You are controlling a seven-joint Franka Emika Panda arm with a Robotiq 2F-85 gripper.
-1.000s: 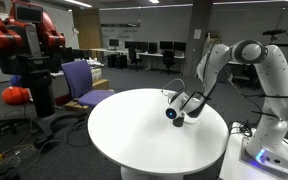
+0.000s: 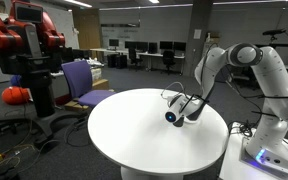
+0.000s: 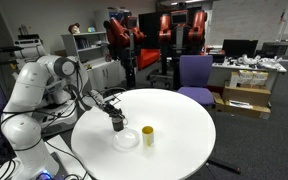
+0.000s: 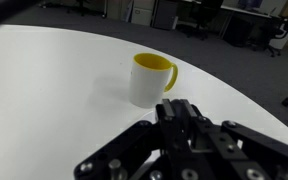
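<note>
A dark mug point(image 3: 117, 125) is just under my gripper point(image 3: 113, 113) in exterior view 2, near the white plate. The fingers meet it at its upper part and look shut on it; the exact contact is too small to see. In exterior view 1 the same mug point(image 2: 179, 122) shows below the tilted gripper. The wrist view has the dark fingers point(image 4: 178, 117) close together, with what lies between them hard to make out. Beyond them stands an upright white mug point(image 4: 150, 82) with a yellow inside and handle.
A white plate point(image 3: 127, 138) lies flat between the dark mug and the yellow-lined mug point(image 3: 148, 136). Much of the round white table point(image 3: 189, 125) is bare, especially to the right in exterior view 2. A purple chair point(image 3: 195, 75) stands beyond its edge.
</note>
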